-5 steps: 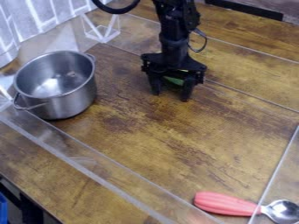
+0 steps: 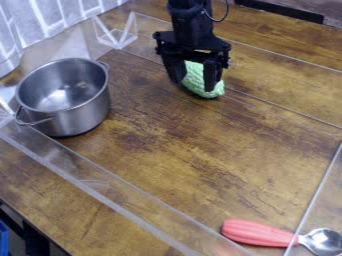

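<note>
My black gripper [image 2: 194, 65] is at the top middle of the camera view, over a pale green object [image 2: 206, 84], which looks soft or textured and is partly hidden behind it. The fingers are apart, with part of it showing between them.
A steel pot [image 2: 62, 97] stands at the left. A scoop with a pink handle [image 2: 267, 234] lies at the bottom right. Clear plastic strips edge the wooden table [image 2: 174, 160], whose middle is bare.
My gripper has moved up and back in the view, away from the table's middle. More of the green object now shows below it.
</note>
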